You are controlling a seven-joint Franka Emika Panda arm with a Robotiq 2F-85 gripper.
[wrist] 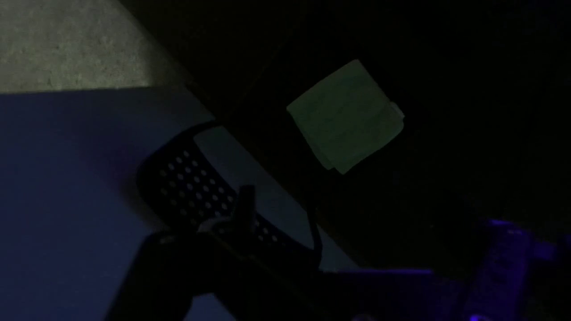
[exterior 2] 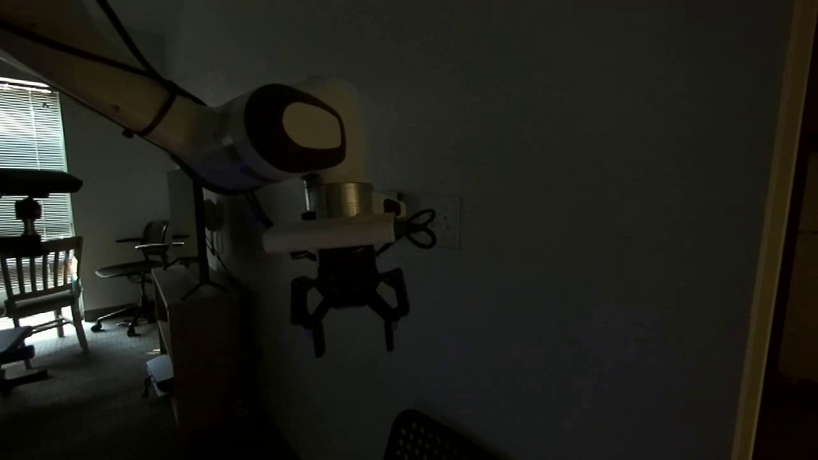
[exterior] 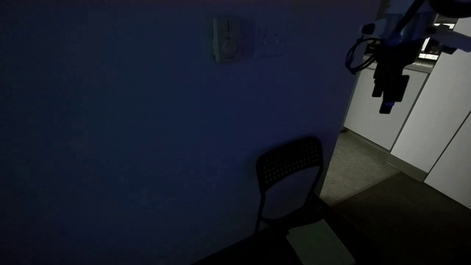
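Note:
High in front of the wall hangs my gripper (exterior 2: pixel 354 340), its two fingers well apart and empty in exterior view 2. It points downward. A pale folded cloth or paper (wrist: pixel 346 117) lies flat on a dark surface, apparently the chair's seat, well below the gripper. Exterior view 1 shows this same pale sheet (exterior: pixel 321 243) at the bottom, in front of the black chair (exterior: pixel 289 163) with a perforated backrest. The wrist view is very dark; one finger (wrist: pixel 245 206) overlaps the backrest, and no object shows in the grip.
A thermostat (exterior: pixel 227 39) and a switch plate (exterior: pixel 270 40) are fixed to the wall. Past the wall's corner stand white cabinets (exterior: pixel 384 106). To the left in exterior view 2 are a low cabinet (exterior 2: pixel 198 322) and a wooden chair (exterior 2: pixel 46 283). Air around the gripper is clear.

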